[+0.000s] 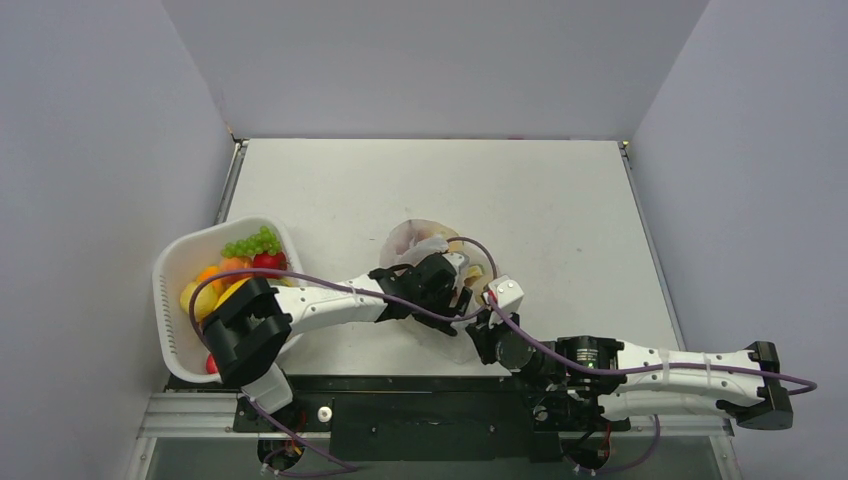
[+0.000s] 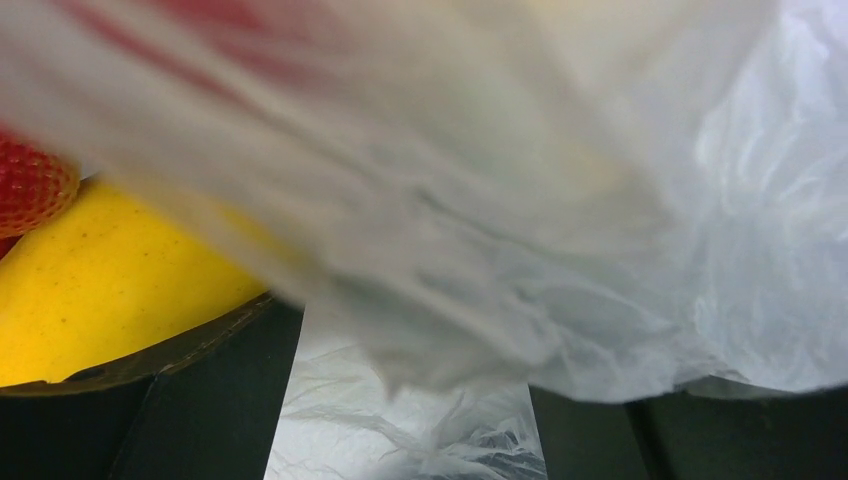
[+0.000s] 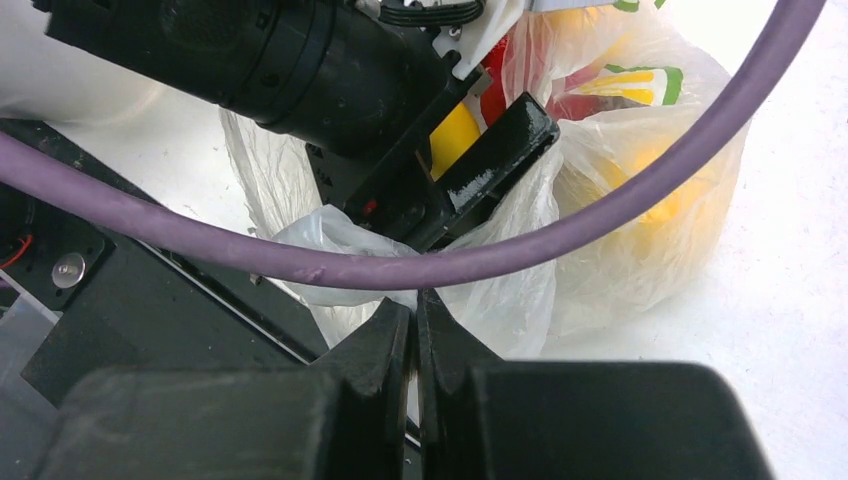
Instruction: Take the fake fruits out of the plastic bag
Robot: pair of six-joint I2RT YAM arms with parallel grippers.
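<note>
The translucent plastic bag (image 3: pixel 640 280) lies at the middle front of the white table, with red and yellow fruits showing through it. My left gripper (image 1: pixel 452 318) is down inside the bag, open. In its wrist view a yellow fruit (image 2: pixel 120 280) and a strawberry (image 2: pixel 30 185) lie at the left, under blurred plastic (image 2: pixel 520 200). My right gripper is shut at the bag's front, with crumpled plastic at its fingertips.
A white basket (image 1: pixel 168 300) of mixed fake fruits, including grapes (image 1: pixel 250 243), stands at the left. The table's back and right (image 1: pixel 540 190) are clear. Purple cables arc over both arms.
</note>
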